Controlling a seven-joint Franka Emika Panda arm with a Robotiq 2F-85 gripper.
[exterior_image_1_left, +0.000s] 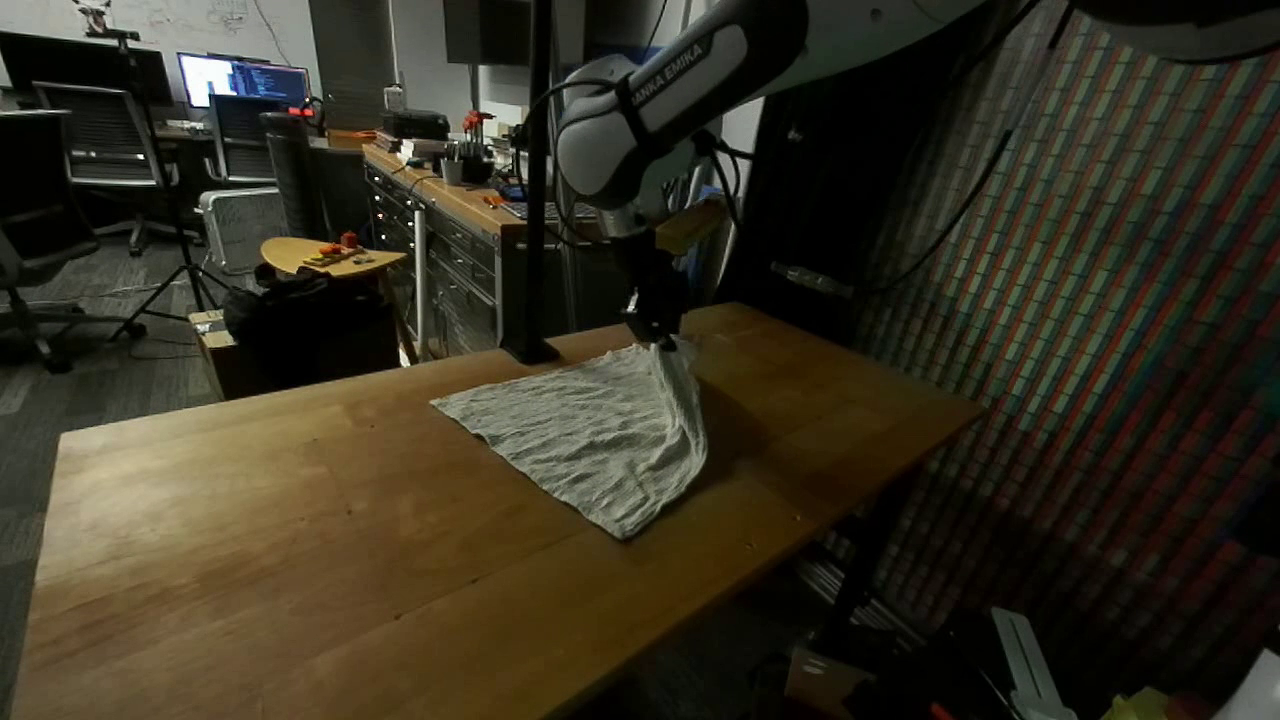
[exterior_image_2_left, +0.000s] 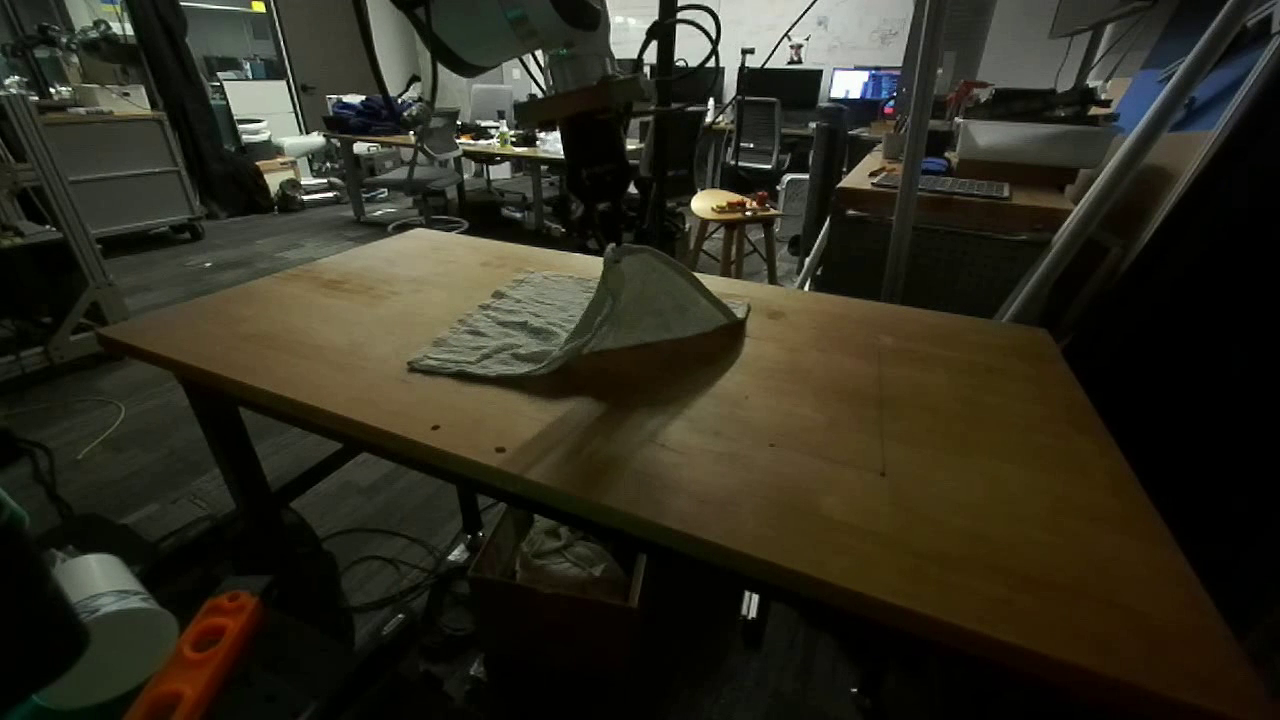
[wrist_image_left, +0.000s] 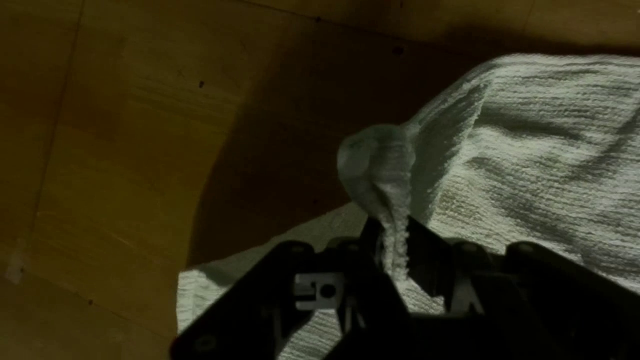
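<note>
A pale, wrinkled cloth (exterior_image_1_left: 576, 420) lies partly flat on the wooden table. One corner of it is pinched and lifted by my gripper (exterior_image_1_left: 663, 343), which is shut on it. From the opposite side, the raised part of the cloth (exterior_image_2_left: 660, 300) stands up as a slanting fold, casting a shadow on the table, while the rest stays down on the left. In the wrist view a gathered bit of cloth (wrist_image_left: 384, 174) sticks out from between the dark fingers of the gripper.
The wooden table (exterior_image_1_left: 264, 540) is otherwise bare, with wide free room around the cloth. A black upright post (exterior_image_1_left: 534, 240) stands at the table's back edge, left of the arm. A cluttered workbench (exterior_image_1_left: 450, 198) is behind it.
</note>
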